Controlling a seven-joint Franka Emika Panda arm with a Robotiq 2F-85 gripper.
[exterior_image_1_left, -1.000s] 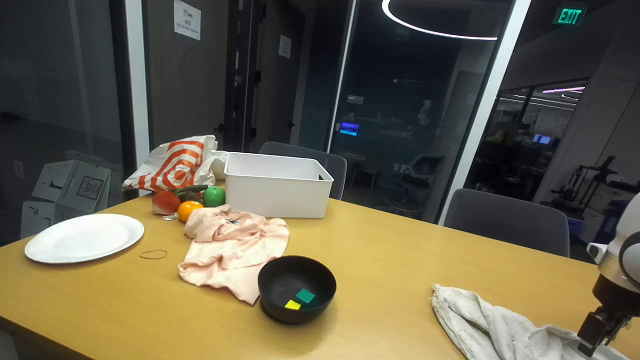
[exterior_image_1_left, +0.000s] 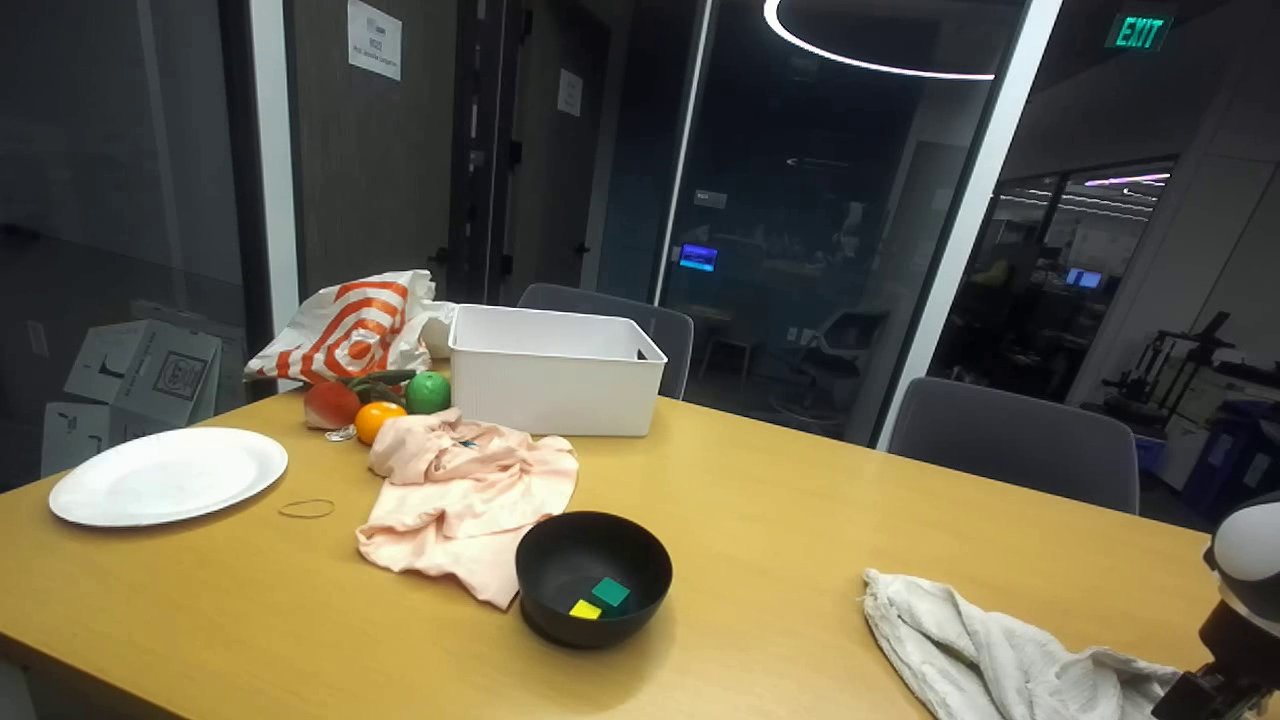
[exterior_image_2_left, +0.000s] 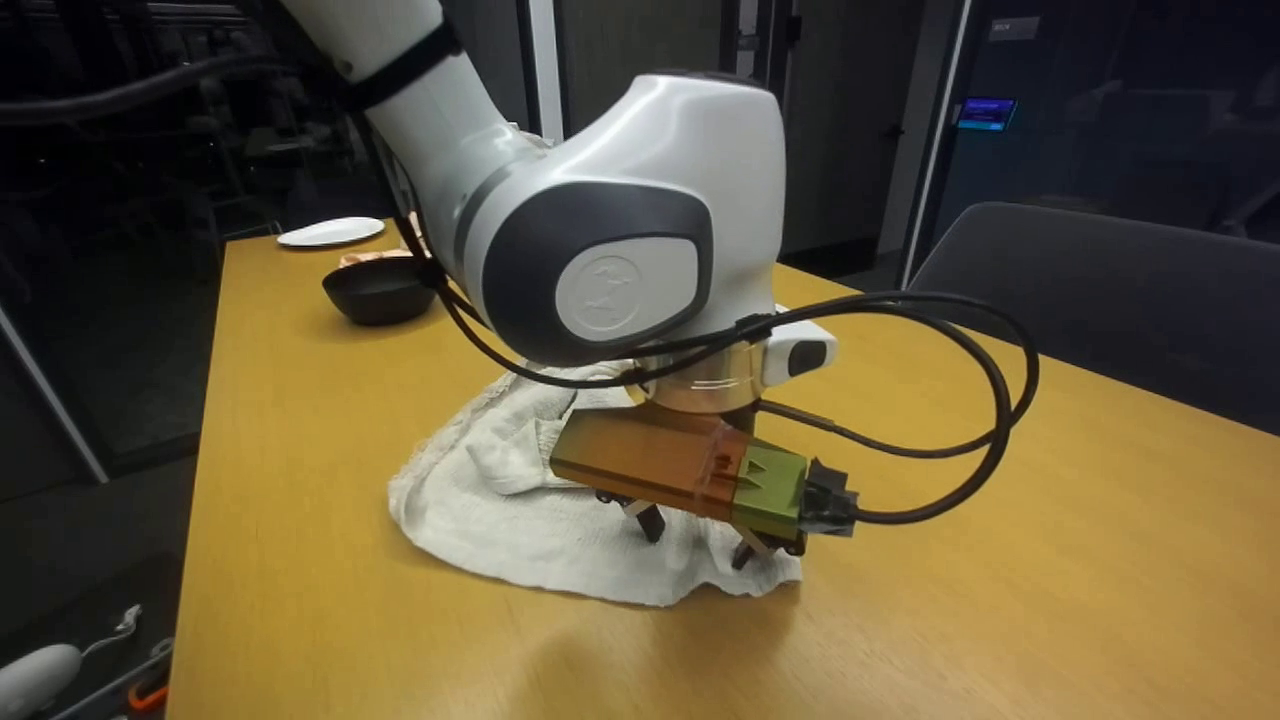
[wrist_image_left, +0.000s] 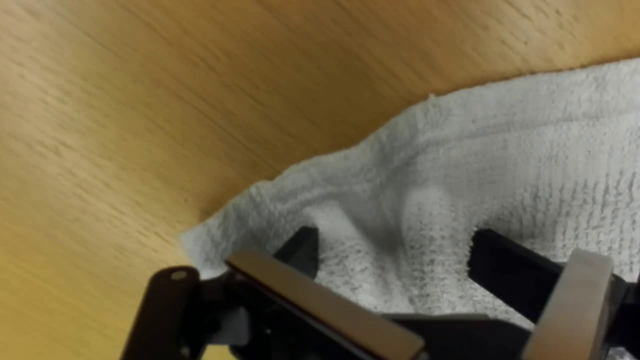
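Note:
A white textured towel (exterior_image_2_left: 564, 552) lies rumpled on the wooden table, its near hem and one corner filling much of the wrist view. Over that edge of the towel (wrist_image_left: 444, 210) is my gripper, pointing down and part open, with the fingertips apart and cloth visible below the gap. In the second exterior view the gripper (exterior_image_2_left: 698, 540) sits low over the towel's near right part. Whether the fingertips touch the cloth is hard to tell. The first exterior view shows only a bit of the hand at the right edge, above the towel (exterior_image_1_left: 1008, 654).
A black bowl (exterior_image_1_left: 554, 576) holds a green and a yellow piece. Beyond it are a pink cloth (exterior_image_1_left: 468, 492), a white bin (exterior_image_1_left: 552, 390), a white plate (exterior_image_1_left: 168, 478), produce and a plastic bag (exterior_image_1_left: 348, 330). Between bowl and towel the table is bare.
My arm has moved lower and toward the right edge of the first exterior view, so less of the hand shows there. The towel and the other objects look unmoved.

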